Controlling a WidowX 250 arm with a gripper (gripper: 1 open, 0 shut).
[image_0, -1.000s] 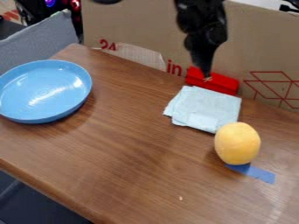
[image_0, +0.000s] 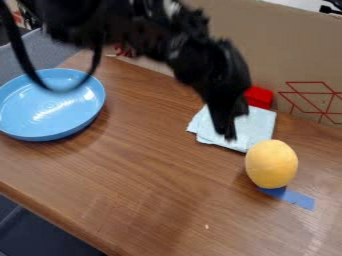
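My gripper (image_0: 230, 125) is blurred and dark, reaching down from the top left with its tips over a folded pale blue cloth (image_0: 250, 130). A yellow mango-like object (image_0: 271, 165) rests at the right on a strip of blue tape (image_0: 298, 199). A shallow blue plate (image_0: 51, 115) lies at the left. A red block (image_0: 259, 96) behind the cloth is partly hidden by the arm.
A cardboard panel (image_0: 301, 65) with red print stands along the back. The wooden table (image_0: 147, 200) is bare in the middle and front. A dark gap lies beyond its front left edge.
My gripper has come down and forward from above the red block to over the pale blue cloth. The plate, cloth and yellow object have not moved.
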